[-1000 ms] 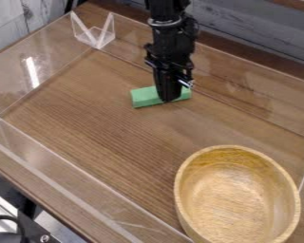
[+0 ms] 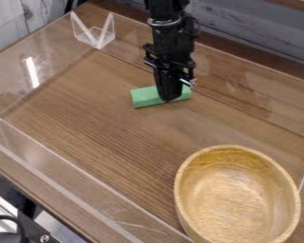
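Note:
My gripper (image 2: 169,88) is at the upper middle of the camera view, pointing down onto a green block (image 2: 148,97) that lies flat on the wooden table. The fingertips sit at the block and partly hide it. The gripper is shut; whether anything is between its fingers is hard to make out.
A large pale yellow bowl (image 2: 237,209) fills the lower right. Clear plastic pieces stand at the upper left and left edge. The wooden table (image 2: 91,152) is bare across the middle and lower left, and a cable lies at the bottom left corner.

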